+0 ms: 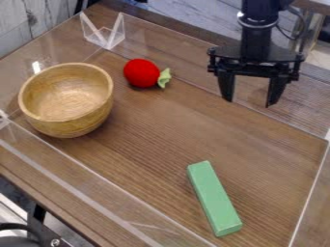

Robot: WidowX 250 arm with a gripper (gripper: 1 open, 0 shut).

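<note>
My black gripper [252, 79] hangs over the back right of the wooden table, pointing down with its two fingers spread wide and nothing visible between them. To its left lies a red tomato-like object [142, 71] with a green tip. A tan bowl [71, 101] sits at the left, and a pale green bar [214, 197] lies at the front right.
A small clear plastic container [103, 29] stands at the back left. The middle of the table [154, 145] is bare, with free room between the bowl and the green bar.
</note>
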